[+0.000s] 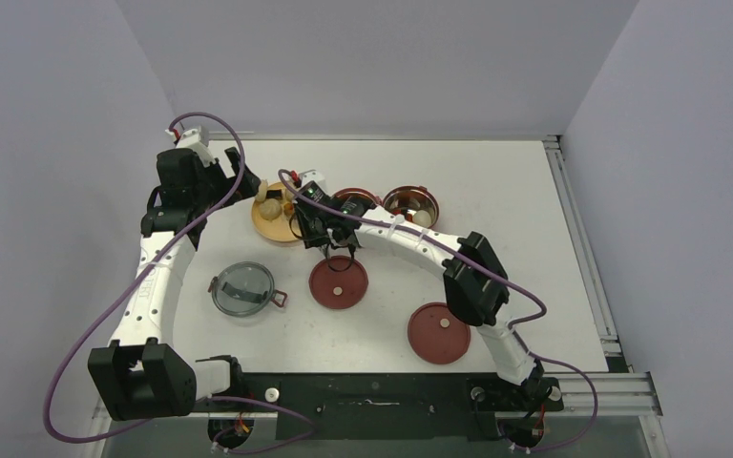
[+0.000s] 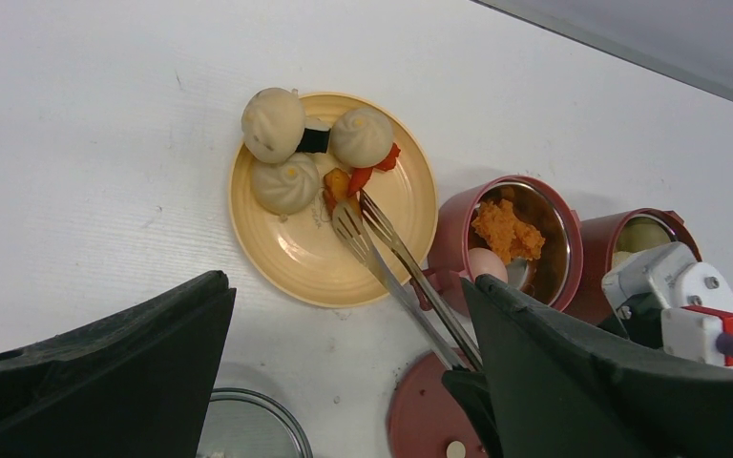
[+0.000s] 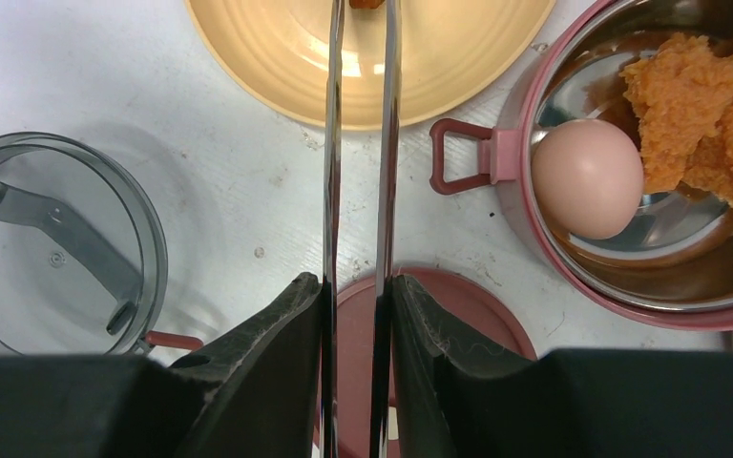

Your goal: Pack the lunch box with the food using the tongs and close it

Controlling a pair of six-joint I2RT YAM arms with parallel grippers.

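A yellow plate (image 2: 296, 258) holds buns (image 2: 272, 124), a sushi piece and orange-red food (image 2: 337, 186). Over it my right gripper grips long metal tongs (image 2: 391, 248), whose tips reach the orange food. Pink pots (image 3: 525, 205) stand beside the plate, one with fried chicken (image 3: 687, 114) and an egg (image 3: 587, 176). My left gripper stands open at the left of the plate, nothing between its fingers.
A glass lid (image 1: 242, 289) lies front left; red lids (image 1: 339, 272) (image 1: 439, 339) lie in front. The table's right side (image 1: 525, 200) is clear.
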